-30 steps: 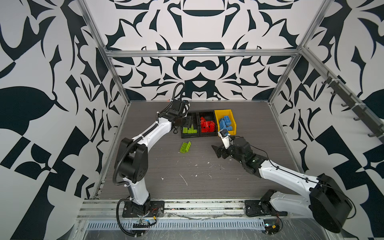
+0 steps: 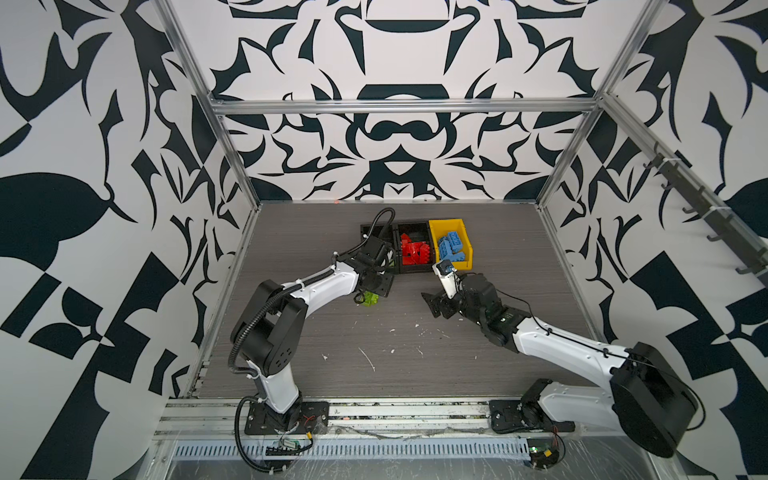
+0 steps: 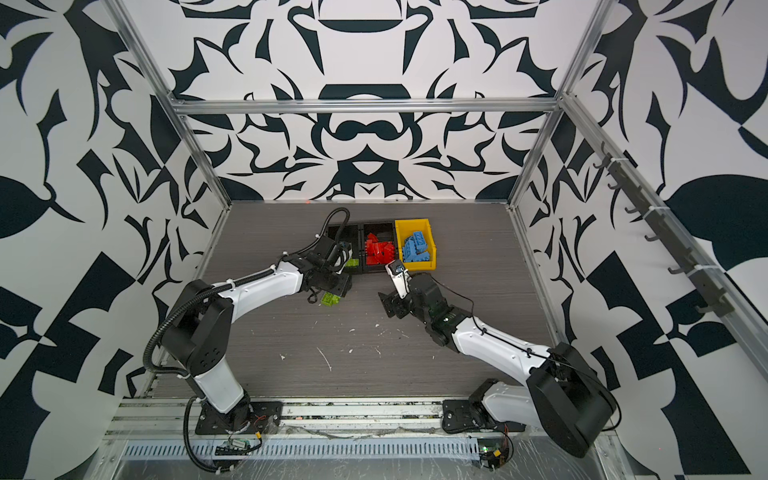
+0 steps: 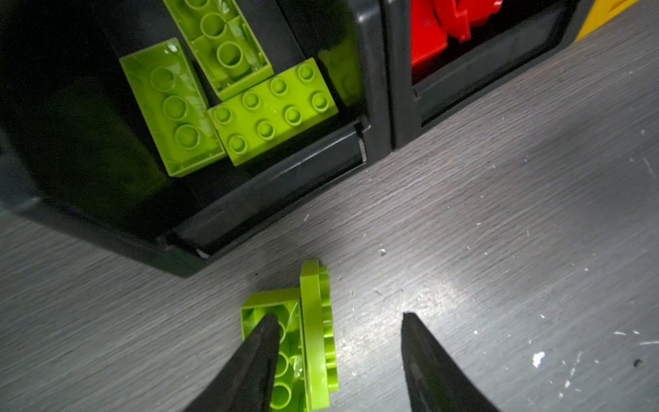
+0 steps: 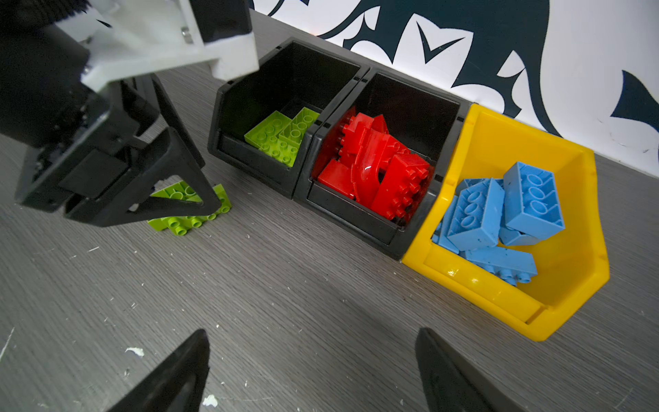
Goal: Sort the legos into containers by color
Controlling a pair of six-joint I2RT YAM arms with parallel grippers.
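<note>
Two loose green bricks (image 4: 315, 335) lie on the table before the left black bin (image 4: 288, 189), which holds green bricks (image 4: 271, 110). My left gripper is open over the loose bricks, one finger over them, the other over bare table. My right gripper is open above bare table, in front of the containers. The middle black bin holds red bricks (image 5: 370, 161); the yellow container (image 5: 576, 274) holds blue bricks (image 5: 480, 213).
The three containers stand in a row toward the back of the table (image 2: 320, 368). The front and sides of the table are mostly clear, apart from small scraps.
My left arm has moved forward and down from above the left bin to over the loose green bricks. The right arm has shifted very slightly.
</note>
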